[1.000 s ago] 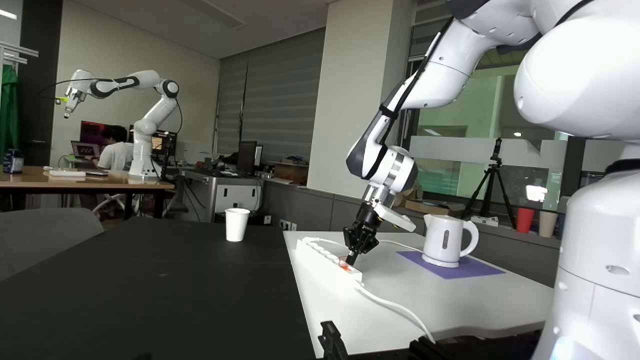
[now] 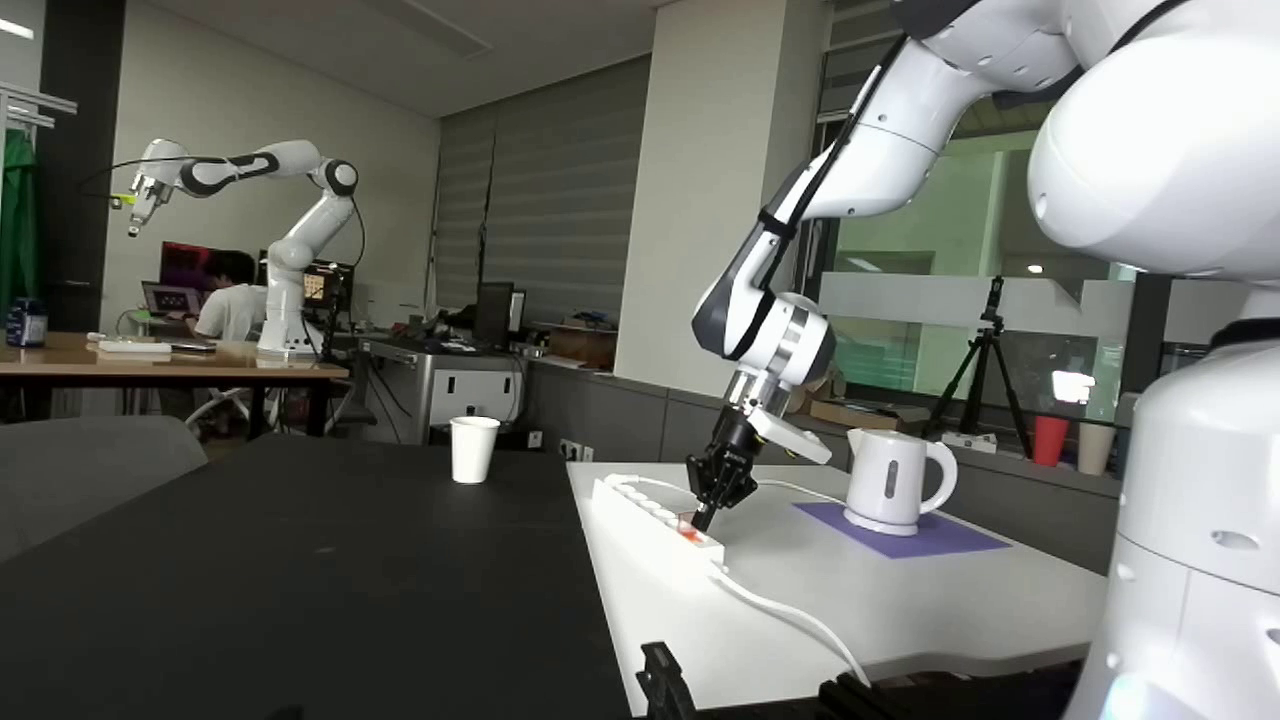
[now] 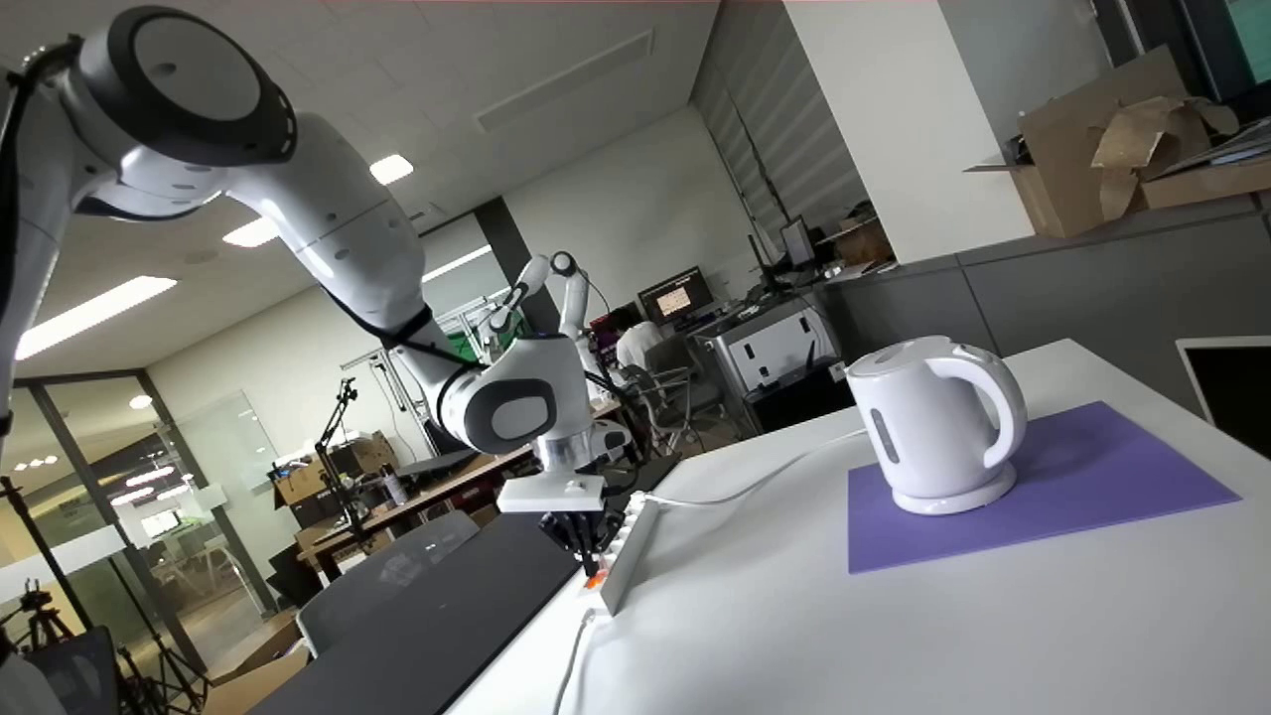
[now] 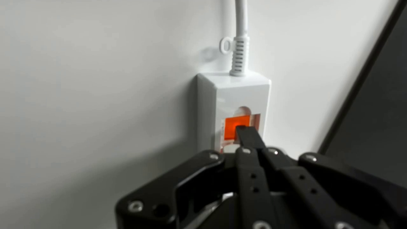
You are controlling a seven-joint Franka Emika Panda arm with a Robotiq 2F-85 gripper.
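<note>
A white power strip (image 2: 648, 518) lies along the left side of the white table, its orange switch (image 4: 237, 126) close to one end. My gripper is shut, nothing showing between its fingers, and its tips overlap the lower edge of the orange switch in the wrist view. Whether the tips press on the switch or hover just over it I cannot tell. From the side, the gripper (image 3: 589, 570) points down at the strip's switch end (image 3: 605, 596). The strip's middle is hidden behind the gripper in the wrist view.
A white kettle (image 3: 935, 423) stands on a purple mat (image 3: 1072, 495), well clear of the arm. A white cord (image 2: 792, 614) runs from the strip's near end. On the black table (image 2: 360, 576) stands a paper cup (image 2: 473, 450). The white table between strip and mat is bare except for a white cord.
The orange of the switch looks slightly brighter now in exterior view 1. My arm and gripper appear in the same place as before.
</note>
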